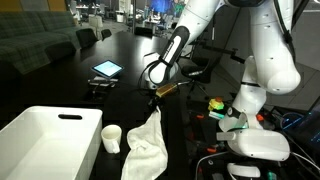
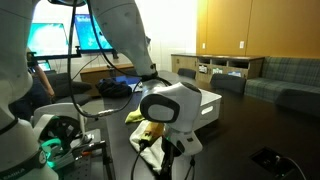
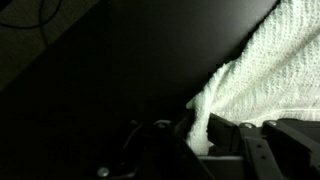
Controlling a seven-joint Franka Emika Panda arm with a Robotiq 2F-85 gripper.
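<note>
In exterior view 1 a white cloth (image 1: 146, 160) lies crumpled on the dark table, one corner drawn up to a point toward the arm. My gripper (image 1: 155, 106) is at that corner, low over the table. The wrist view shows the gripper shut on the white cloth (image 3: 265, 75), whose knitted folds spread away to the upper right. The arm's white body hides much of the cloth (image 2: 153, 153) in exterior view 2.
Left of the cloth stand a white cup (image 1: 111, 138) and a large white box (image 1: 55, 140). A tablet-like object (image 1: 107, 69) lies farther back. Bare dark tabletop (image 1: 60, 85) extends behind the box.
</note>
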